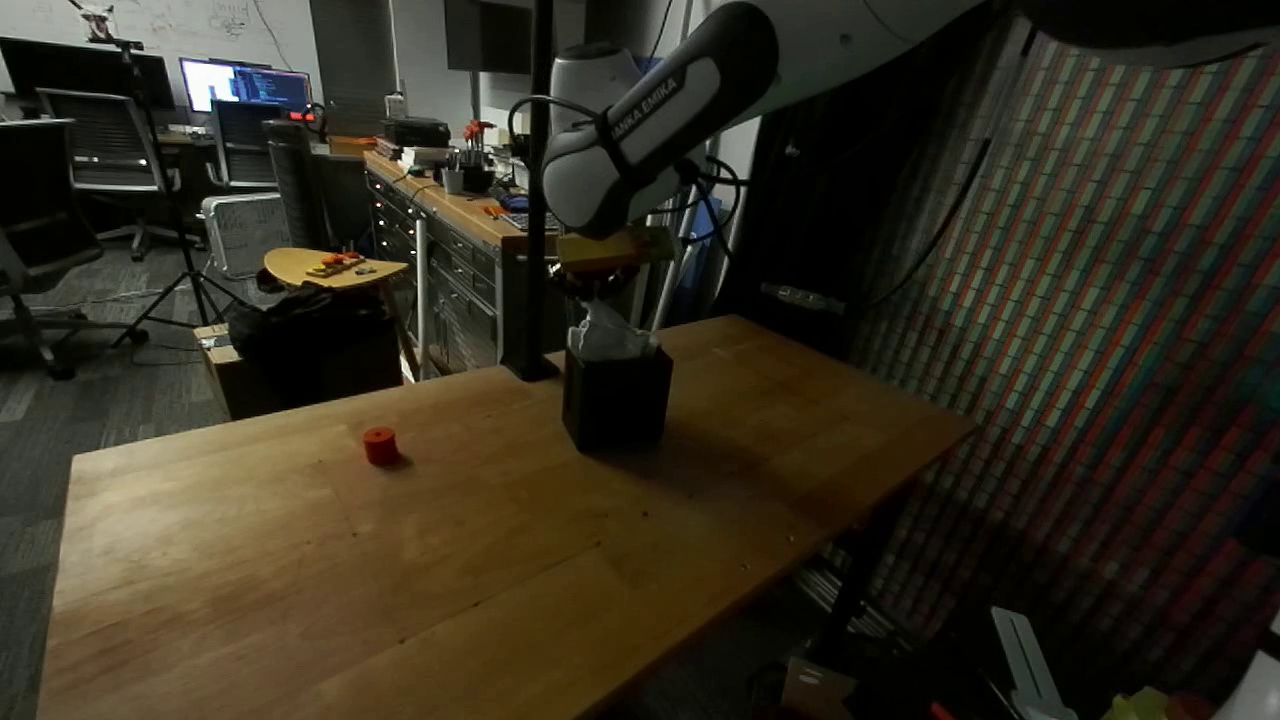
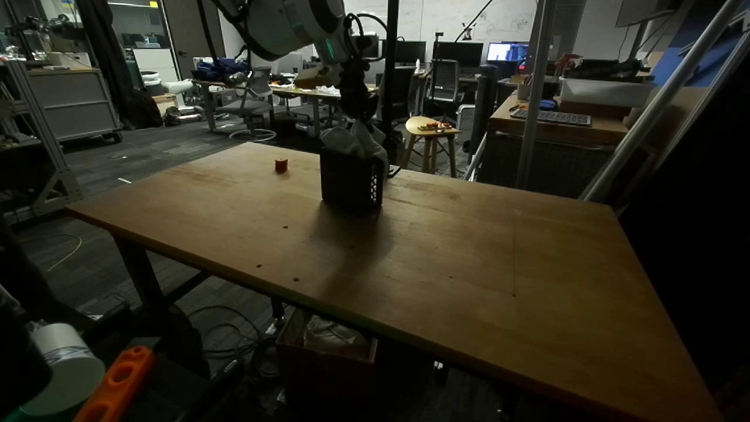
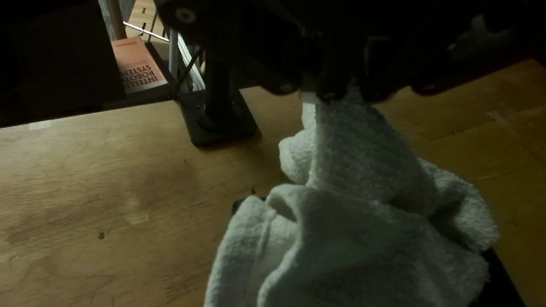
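Note:
A pale terry towel (image 3: pixel 353 240) bulges out of the top of a black box (image 1: pixel 617 402) on the wooden table. My gripper (image 2: pixel 362 119) is above the box, shut on the towel's upper part, which stretches upward between the fingers in the wrist view. The lower folds of the towel (image 2: pixel 349 143) still lie in and over the rim of the box; how much is inside cannot be seen. The fingertips are dark and partly lost in shadow.
A small red cylinder (image 1: pixel 380 446) stands on the table, well apart from the box. A black post on a base plate (image 3: pixel 220 120) rises at the table's edge close to the box. Most of the tabletop (image 2: pixel 492 274) is bare.

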